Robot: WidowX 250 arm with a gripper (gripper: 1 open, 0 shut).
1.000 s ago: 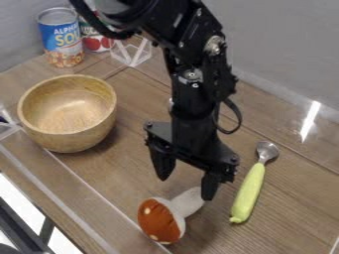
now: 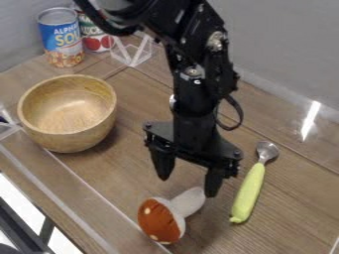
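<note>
A black gripper (image 2: pixel 188 175) hangs in the middle of the view, its two fingers pointing down and apart, open. Just below it on the wooden table lies a toy mushroom (image 2: pixel 162 220) with an orange spotted cap and a white stem. The stem reaches up toward the gripper's right finger; whether they touch I cannot tell. To the right lies a pale green-handled utensil (image 2: pixel 249 189) with a metal head.
A wooden bowl (image 2: pixel 66 124) stands on the left. At the back left are an Alphabet soup can (image 2: pixel 62 40) and a red-labelled can (image 2: pixel 95 38). Clear table (image 2: pixel 291 164) lies at the right; a white wall runs behind.
The gripper has shifted very slightly over the past second, staying above the mushroom. The objects look unmoved.
</note>
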